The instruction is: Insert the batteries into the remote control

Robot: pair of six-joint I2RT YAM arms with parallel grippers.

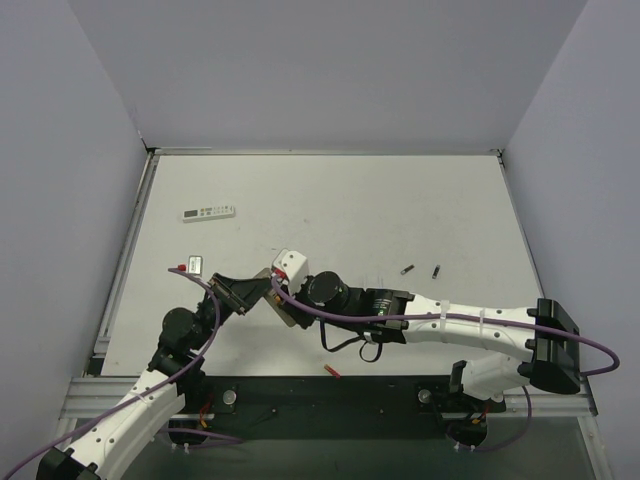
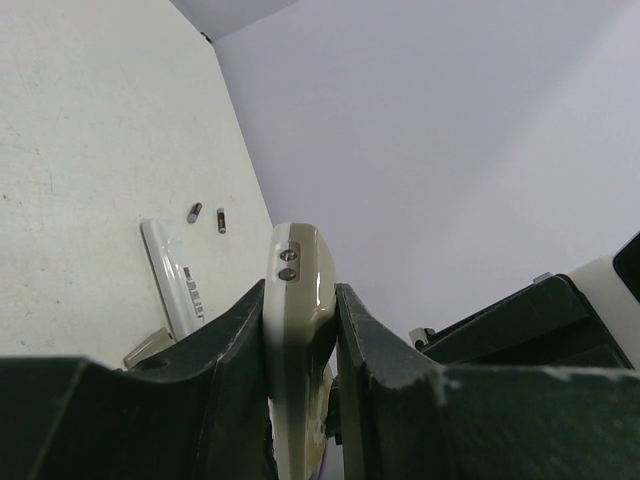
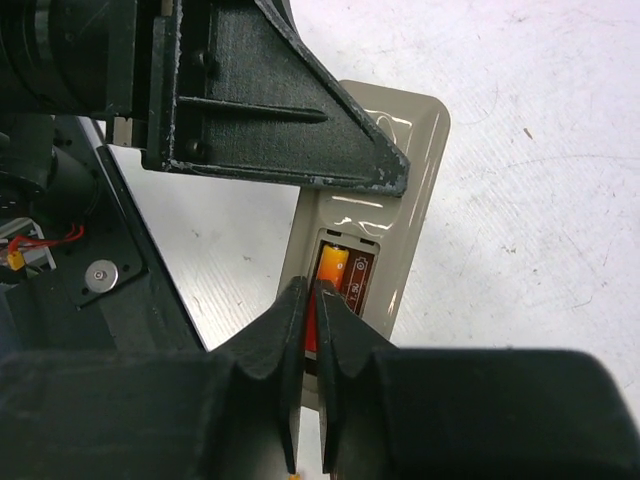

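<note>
My left gripper is shut on the remote control, holding it raised at one end; in the right wrist view its black finger crosses the upper end of the back. The battery compartment holds an orange battery beside a brown slot or battery, partly hidden. My right gripper is shut at the compartment over the orange battery; what is between its tips is hidden. In the top view both grippers meet at the middle left, mostly covering the remote.
A white remote lies at the back left, a small item with red below it. Two small dark cylinders lie on the right. An orange object lies at the front edge. The table's back right is clear.
</note>
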